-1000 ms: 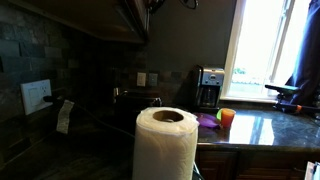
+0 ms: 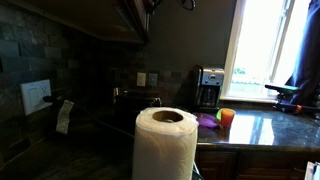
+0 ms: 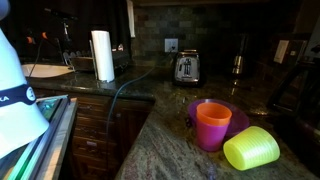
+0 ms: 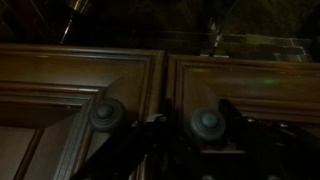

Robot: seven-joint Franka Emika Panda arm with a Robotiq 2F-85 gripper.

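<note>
Dim wooden cabinet doors fill the wrist view, with one round knob (image 4: pixel 107 115) on the left door and another knob (image 4: pixel 207 125) on the right door. The dark fingers of my gripper stand apart, one to each side of the right knob. It is too dark to tell whether they touch it. Both doors look shut. In exterior view 2 part of the white arm (image 3: pixel 20 95) shows at the left edge; the gripper itself is out of sight in both exterior views.
An orange cup (image 3: pixel 212 122), a purple bowl (image 3: pixel 238 121) and a tipped yellow-green cup (image 3: pixel 251 148) sit on the dark counter (image 3: pixel 165 150). Behind them stands a toaster (image 3: pixel 188 68). A paper towel roll (image 2: pixel 164 150) blocks the front of exterior view 1; a coffee maker (image 2: pixel 208 88) stands farther back.
</note>
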